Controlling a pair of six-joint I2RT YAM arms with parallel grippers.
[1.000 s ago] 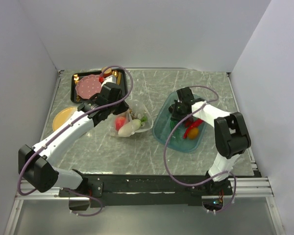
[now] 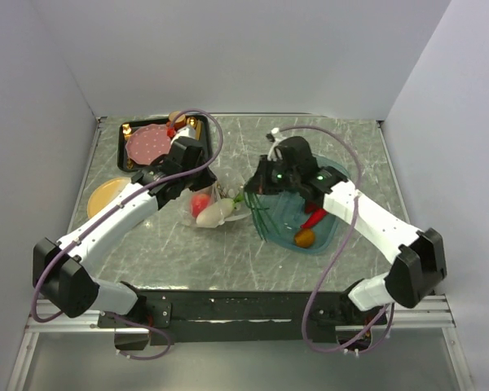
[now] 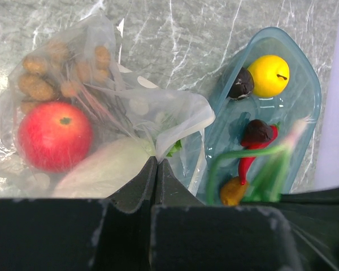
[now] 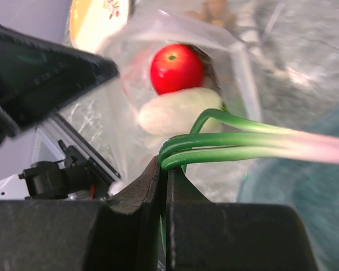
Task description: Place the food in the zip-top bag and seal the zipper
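The clear zip bag [image 3: 118,113] lies with its mouth spread toward the right; inside are a red tomato-like food [image 3: 55,136], a long pale vegetable [image 3: 110,169] and several small brown pieces [image 3: 37,87]. My left gripper is shut at the bag's edge, with the film right at its tips. Green onions [image 4: 226,141] bend over the tips of my right gripper, which is shut on them. In the top view the onions [image 2: 261,217] hang beside the bag's mouth, over the blue bin's left rim.
The blue bin [image 2: 279,238] right of the bag holds a red pepper [image 2: 314,218], an orange-brown food [image 2: 305,238], a yellow fruit [image 3: 269,76] and dark round pieces. A black tray [image 2: 127,162] and a yellow plate [image 2: 106,197] are at the left.
From within the blue bin, my right gripper has come up and moved left to the bag's mouth, carrying the green onions. The left arm has stayed in place at the bag.
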